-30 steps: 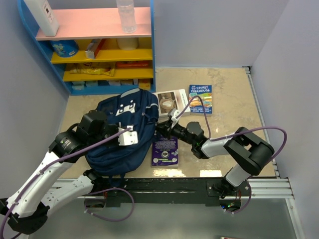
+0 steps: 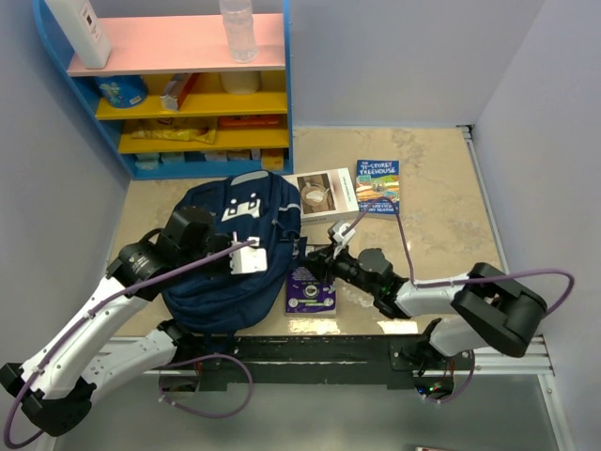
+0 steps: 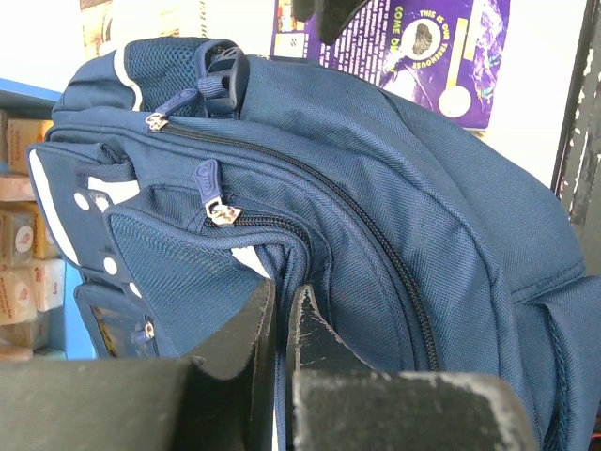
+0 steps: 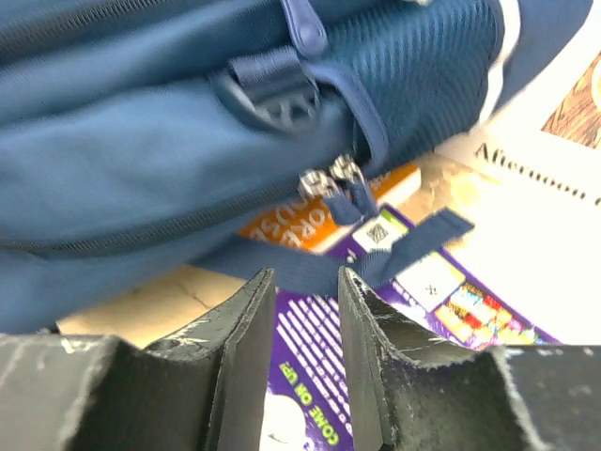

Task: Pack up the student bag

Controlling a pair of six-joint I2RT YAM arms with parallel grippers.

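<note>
The navy student bag [image 2: 211, 296] lies on the table at left, its main zipper [image 3: 310, 178] closed along the stretch seen in the left wrist view. My left gripper is shut on a fold of the bag's fabric by the front pocket. Beside the bag's right edge, my right gripper stands part open over a purple book [image 4: 315, 357], nothing between its fingers. Just ahead of it, two zipper pulls [image 4: 331, 188] hang from the bag's side, and a dark strap [image 4: 310, 268] lies across the book.
A white book with a cup picture [image 2: 324, 195] and a blue treehouse book [image 2: 377, 186] lie behind the grippers. The blue and yellow shelf [image 2: 202, 108] holds a bottle and several packets. The table at right is clear.
My right gripper has moved slightly to the right and toward the front, away from the bag's edge. My left gripper keeps nearly the same place, with the bag's near part shifted slightly.
</note>
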